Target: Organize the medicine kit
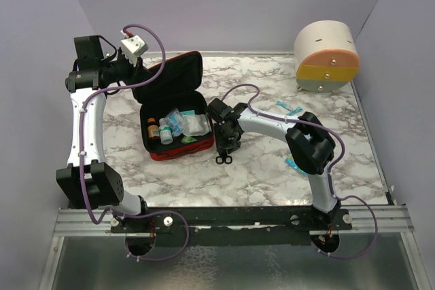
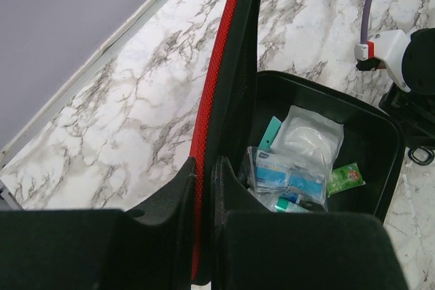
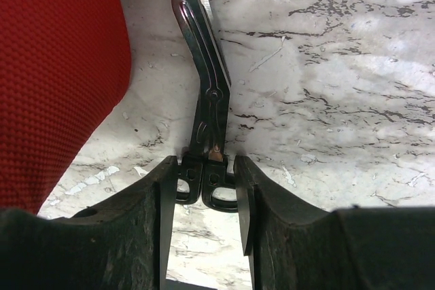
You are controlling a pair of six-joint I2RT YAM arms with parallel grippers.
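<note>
The black-lined red case (image 1: 163, 151) stands open, holding bottles, clear packs and a green packet (image 2: 345, 178). My left gripper is shut on the edge of its raised lid (image 2: 231, 52). My right gripper is low beside the case's red wall (image 3: 47, 79), its fingers around the handles of black scissors (image 3: 209, 100) lying on the marble table; the fingers stand partly open, and whether they grip the handles I cannot tell.
A white cabinet with coloured drawers (image 1: 326, 59) stands at the back right. Blue packets (image 1: 289, 108) lie on the right part of the table, partly behind the right arm. The table's front middle is clear.
</note>
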